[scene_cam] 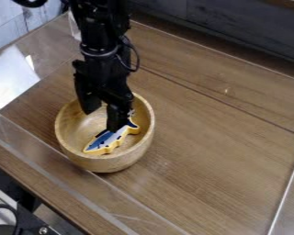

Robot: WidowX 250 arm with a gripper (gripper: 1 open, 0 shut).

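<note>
My black gripper [103, 108] reaches down from the top into a round wooden bowl [78, 145] on the table, its fingers open and low inside the bowl over a yellow-edged toy with a blue-and-white middle [107, 139]. The toy lies diagonally on the bowl's floor, its upper end partly hidden by the right finger. Whether the fingers touch it I cannot tell.
The wooden table [211, 138] is clear to the right of the bowl. A dark wall edges the back, a white object [8, 75] stands at the left edge, and a cable lies at the bottom left.
</note>
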